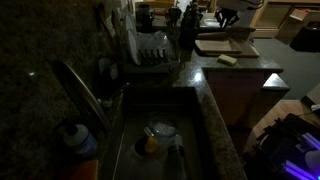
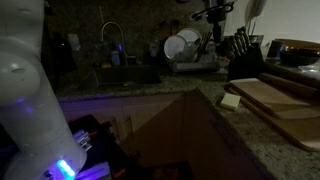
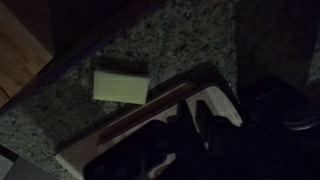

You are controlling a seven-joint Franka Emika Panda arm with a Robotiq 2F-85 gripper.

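Observation:
My gripper appears in the wrist view as two dark fingertips close together, with a narrow gap and nothing clear between them. Wooden boards lie on the counter behind and below the fingers. A pale yellow sponge rests flat on the speckled counter, apart from the gripper. In exterior view 1 the dark gripper hangs above the boards, with the sponge in front of them. From exterior view 2, the sponge sits left of the boards. Darkness hides the gripper's details.
A dish rack with plates stands left of the boards. The sink holds an orange-yellow round item and other things. Dark utensils in a holder stand behind the boards. Bare counter lies in front of the sponge.

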